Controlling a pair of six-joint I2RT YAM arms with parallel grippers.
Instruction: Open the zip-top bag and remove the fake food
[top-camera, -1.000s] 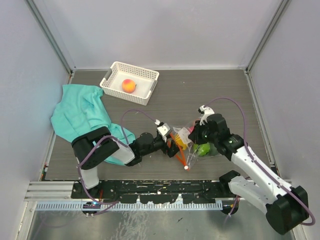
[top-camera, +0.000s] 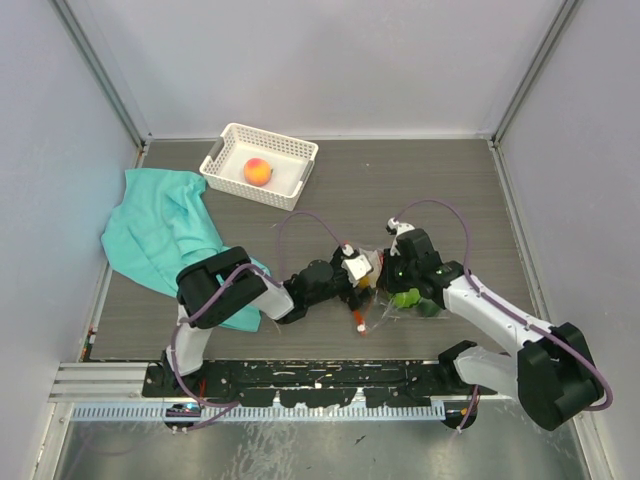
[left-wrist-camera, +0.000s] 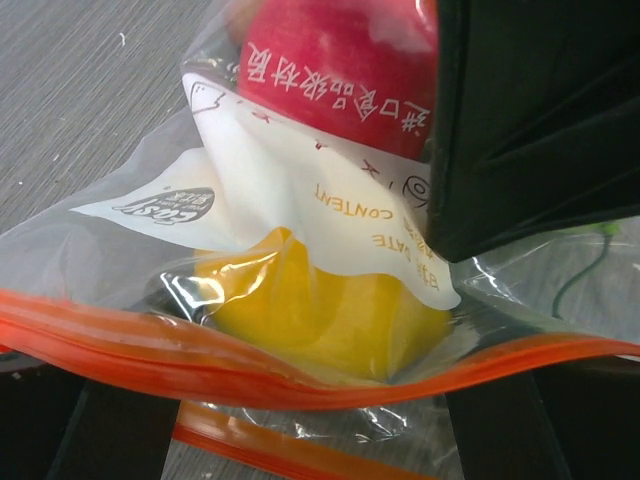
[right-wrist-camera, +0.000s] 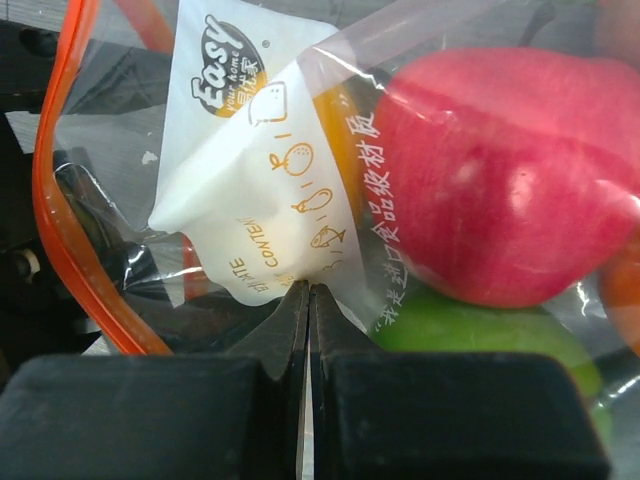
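The clear zip bag's orange zip edge (left-wrist-camera: 300, 385) crosses the left wrist view, lying between and over the fingers of my left gripper, which stand wide apart. Inside are a yellow piece of food (left-wrist-camera: 320, 310), a red one (right-wrist-camera: 510, 175) and a green one (right-wrist-camera: 490, 340). My right gripper is shut on the bag's film at the white label (right-wrist-camera: 270, 200); how much plastic it pinches is hidden. From above, both grippers cover much of the bag, with a green piece (top-camera: 407, 298) showing beside the right one.
A white basket (top-camera: 232, 180) with a peach (top-camera: 257, 172) in it stands at the back left. The teal cloth (top-camera: 155, 230) lies on the left. Bare table (top-camera: 420, 175) shows at the back right.
My left gripper has moved right, over the bag's mouth and close to the right gripper. The right arm has shifted left and down onto the bag.
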